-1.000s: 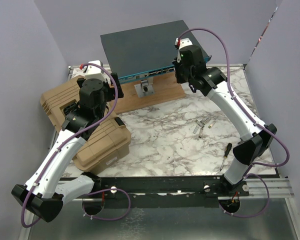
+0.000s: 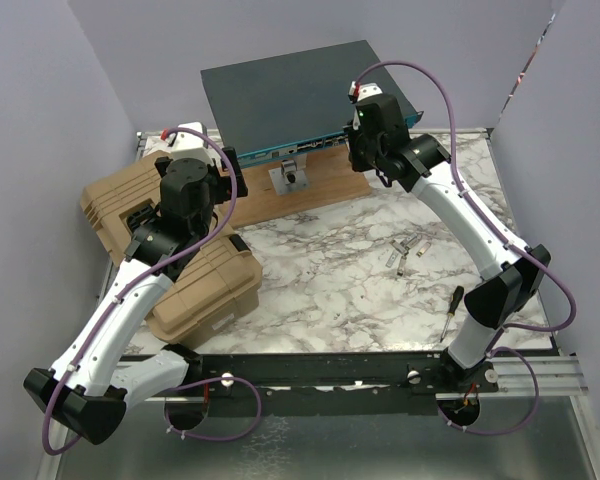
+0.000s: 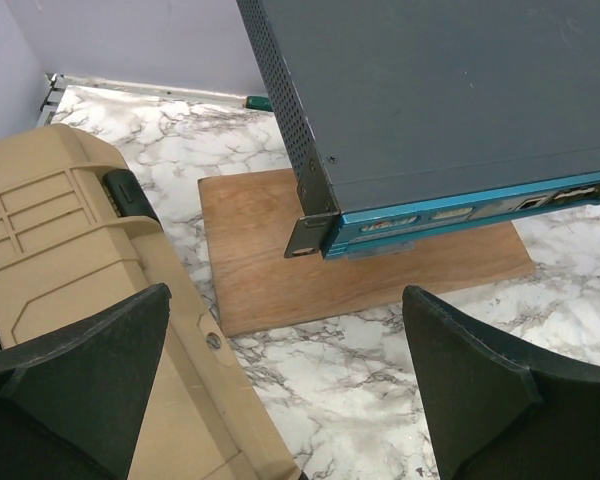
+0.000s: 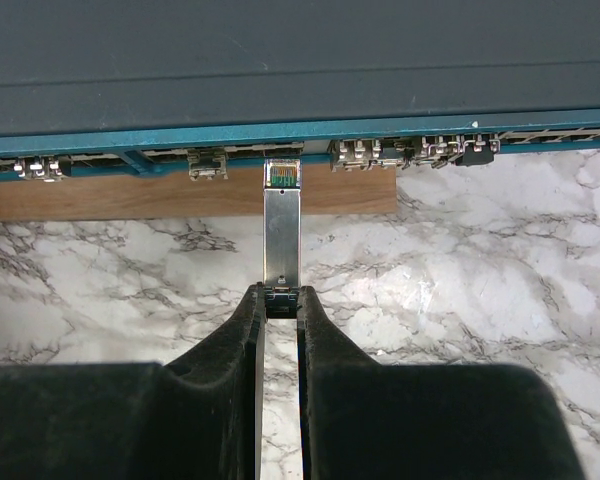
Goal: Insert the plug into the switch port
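My right gripper is shut on the silver plug (image 4: pixel 281 235), an SFP-style module held by its latch end. Its far end reaches the teal front strip of the dark switch (image 4: pixel 300 60), at an opening between other fitted modules; whether it is inside cannot be told. The switch (image 2: pixel 295 95) stands raised over a wooden board (image 3: pixel 260 280). My left gripper is open and empty, at the switch's left front corner above the cases.
Tan cases (image 2: pixel 205 290) fill the left of the marble table. Several small modules (image 2: pixel 400 258) and a screwdriver (image 2: pixel 452 310) lie on the right. The table's front middle (image 2: pixel 330 310) is clear.
My right arm has shifted very slightly at the switch's front over the last second. The left arm has not moved.
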